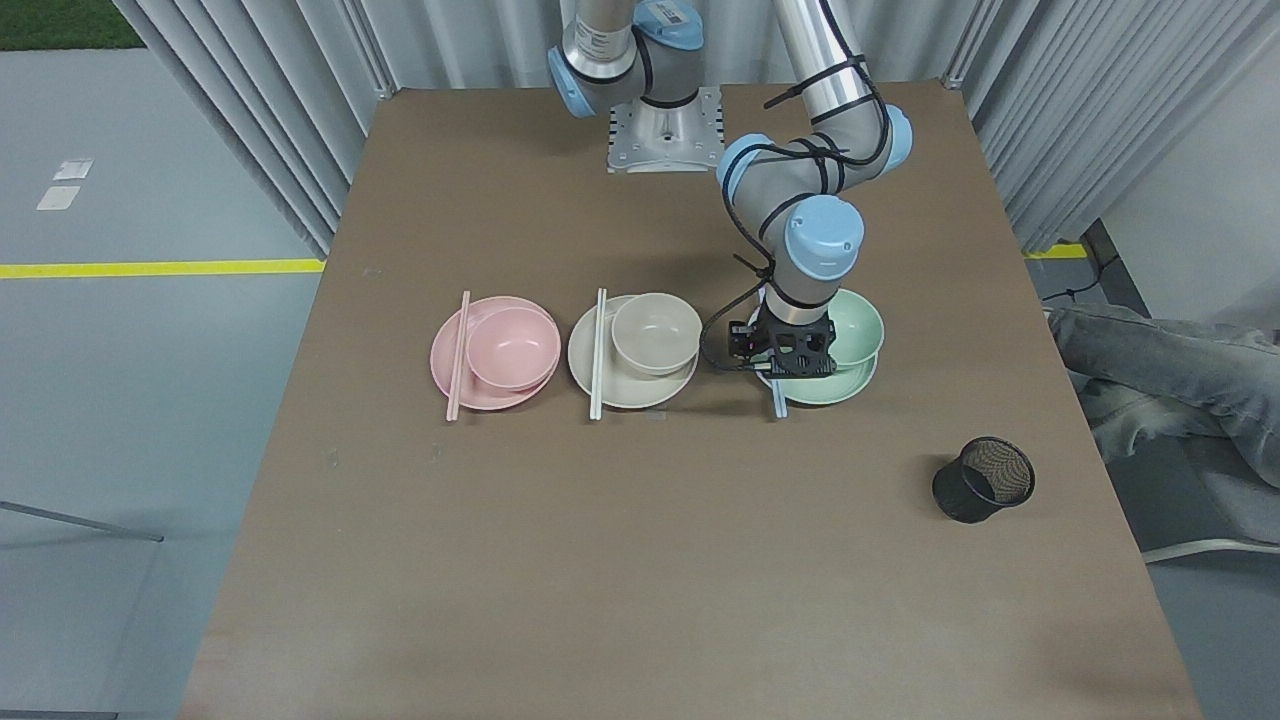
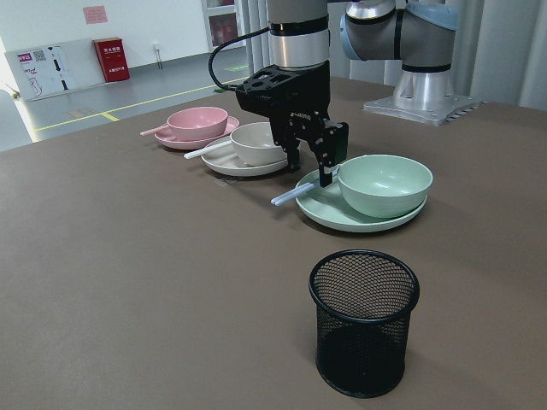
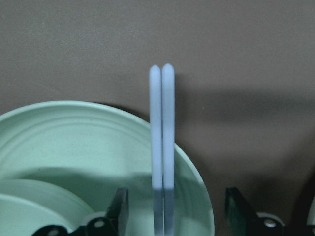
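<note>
My gripper stands open just above a pair of light blue chopsticks lying on the rim of a mint green plate. The chopsticks run between its two fingertips, which are apart from them. A mint green bowl sits on that plate. In the front view the gripper body covers part of the green set. A black mesh cup stands empty at the front right.
A white plate with bowl and chopsticks is to the left, then a pink plate with bowl and chopsticks. The front of the table is otherwise clear.
</note>
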